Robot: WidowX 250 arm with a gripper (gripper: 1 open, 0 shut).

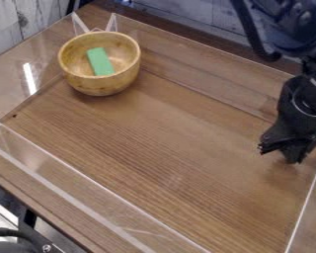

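Note:
The black gripper (286, 146) is low at the right edge of the wooden table, its arm rising out of view at the top right. Whether its fingers are open or shut is hard to make out, and nothing clearly shows between them. A wooden bowl (116, 77) with a green block (99, 61) in it sits at the back left, far from the gripper.
The middle and front of the table (147, 168) are bare. A metal panel runs behind the back edge, and black cables lie beyond the front left corner.

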